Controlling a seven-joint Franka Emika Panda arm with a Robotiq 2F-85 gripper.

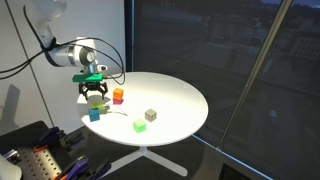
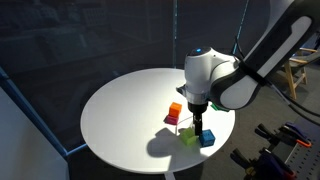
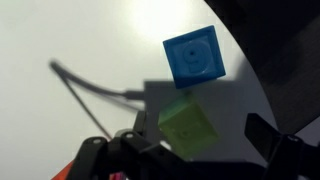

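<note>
My gripper stands open above the table, its black fingers wide apart with nothing held. A lime-green cube is below, in the space between the fingers. Just beyond it, a blue cube rests on the white table close to its rounded edge, turned at an angle. In exterior view 1 the blue cube appears nearer the camera than the green cube, beneath the gripper. The second exterior view shows the blue cube to the right of the green cube.
An orange block sits on a pinkish-red one close by. Farther off are a grey cube and another green cube. A thin dark forked shape, perhaps a shadow, crosses the tabletop. Much of the white table is clear.
</note>
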